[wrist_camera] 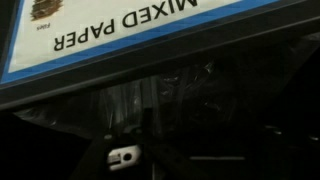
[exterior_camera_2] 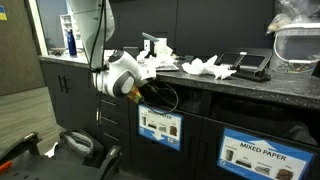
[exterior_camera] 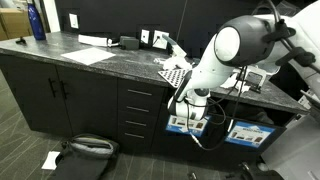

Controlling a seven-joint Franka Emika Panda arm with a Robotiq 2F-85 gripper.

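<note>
Reaching over the counter's front, the white arm [exterior_camera_2: 122,75] bends down at the cabinet opening above a paper-bin sign [exterior_camera_2: 160,123]. That sign [wrist_camera: 130,25] is close and upside down in the wrist view, with "MIXED PAPER" readable. Beyond its dark edge lies the black bin opening, where shiny plastic liner [wrist_camera: 170,95] faintly shows. My gripper sits at the dark bottom of the wrist view; a pale piece of it [wrist_camera: 125,157] catches the light. Darkness hides the fingers and anything between them. In exterior view 1, the arm's wrist [exterior_camera: 188,100] hangs before the counter.
Crumpled white paper [exterior_camera_2: 205,67], a black tray [exterior_camera_2: 245,63] and a clear tub [exterior_camera_2: 294,45] stand on the counter [exterior_camera: 130,65]. A second bin sign [exterior_camera_2: 263,155] is to the right in exterior view 2. A dark bag [exterior_camera: 85,158] lies on the floor.
</note>
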